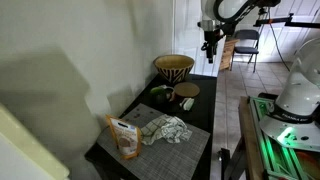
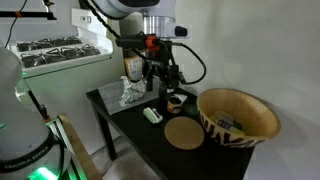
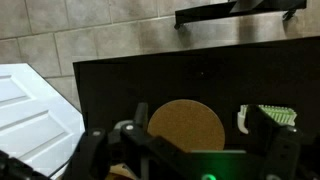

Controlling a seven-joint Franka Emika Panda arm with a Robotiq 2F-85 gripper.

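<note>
My gripper (image 1: 210, 52) hangs high over the far end of the black table (image 2: 160, 158). In the wrist view its dark fingers stand wide apart, so the gripper is open with nothing held. Below lies a round brown mat (image 3: 187, 120), partly covered by the gripper. A green-and-white brush-like item (image 3: 272, 114) rests to its right in that view. The same mat (image 2: 184, 133) and item (image 2: 152, 115) lie flat on the table in the second exterior view, well below the fingers.
A large woven basket (image 2: 235, 118) holds something greenish. Small dark vessels (image 1: 158, 92) stand close to the wall. A crumpled pale cloth (image 1: 166, 129) and an orange-and-white package (image 1: 125, 138) occupy the near end. Bare tabletop surrounds the mat's front side.
</note>
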